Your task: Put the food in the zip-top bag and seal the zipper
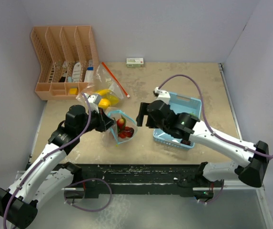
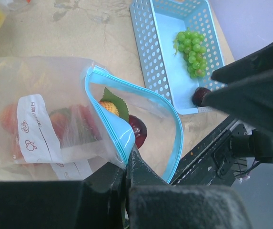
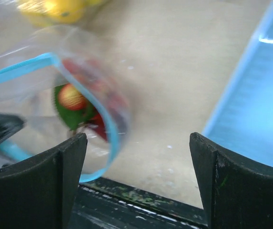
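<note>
An open zip bag with blue-edged mouth holds red fruit and a green leaf. My left gripper is shut on the bag's rim at its left side. My right gripper is open with nothing between its fingers, right of the bag's mouth, above the gap toward the blue basket. That basket holds green grapes and a dark round fruit.
A second bag with yellow food and a red slider lies behind. A peach divided organizer stands back left, a small box at the back. Table is clear front left.
</note>
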